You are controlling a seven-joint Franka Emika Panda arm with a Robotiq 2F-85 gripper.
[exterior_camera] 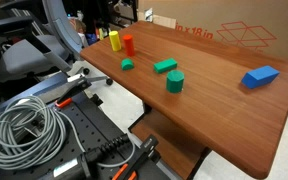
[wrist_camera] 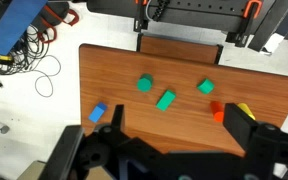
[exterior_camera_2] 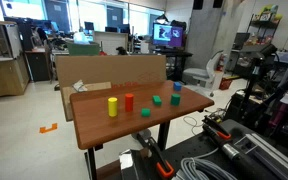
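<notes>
My gripper is at the bottom of the wrist view, its two dark fingers spread wide apart with nothing held between them. Below it, blocks lie spread over a brown table: a blue block (exterior_camera: pixel 260 77), a green cylinder (exterior_camera: pixel 175 81), a green rectangular block (exterior_camera: pixel 165 65), a small green piece (exterior_camera: pixel 127 63), a red cylinder (exterior_camera: pixel 129 44) and a yellow cylinder (exterior_camera: pixel 115 40). From above, the green rectangular block (wrist_camera: pixel 165 99) sits closest to the middle of the gap. All the blocks stand apart from one another.
The wooden table (exterior_camera_2: pixel 99 134) has bare surface between and around the blocks. A cardboard panel (exterior_camera_2: pixel 109 71) stands along one long side. On the opposite side are a coil of grey cable (exterior_camera: pixel 26 136) and a black metal frame.
</notes>
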